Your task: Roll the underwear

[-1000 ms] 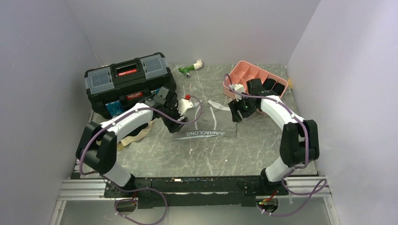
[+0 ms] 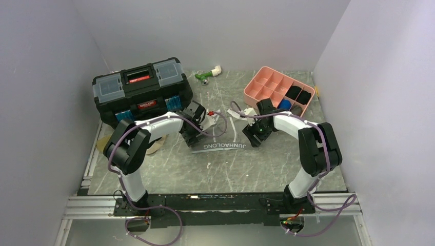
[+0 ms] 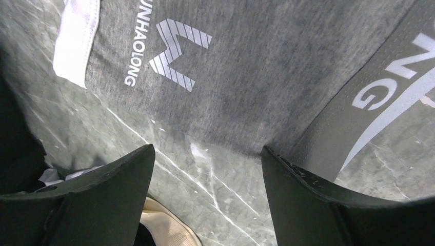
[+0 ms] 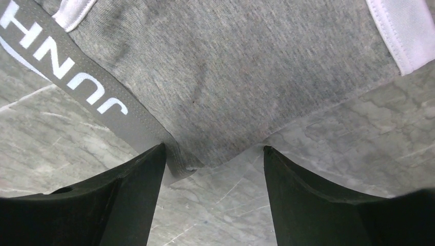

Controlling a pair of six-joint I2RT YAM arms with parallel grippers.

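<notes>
Grey boxer-style underwear (image 2: pixel 223 134) lies flat on the marbled table, its lettered waistband (image 2: pixel 220 145) toward the front. At its left edge, in the left wrist view, my left gripper is part open; one fingertip touches or nearly touches the cloth beside the waistband (image 3: pixel 354 123), and nothing is held. My right gripper stands open over the opposite corner. There the waistband end (image 4: pixel 174 159) reaches one fingertip, and the grey fabric (image 4: pixel 225 87) spreads away from the fingers.
A black toolbox (image 2: pixel 141 89) stands at the back left, close to the left arm. Behind the right arm is a pink divided box (image 2: pixel 267 84) with dark items in some compartments. A beige item (image 2: pixel 155 146) lies under the left arm. The front of the table is clear.
Both grippers have come down toward the front corners of the underwear. The right one has moved left and forward, the left one slightly forward. The cloth lies about where it was.
</notes>
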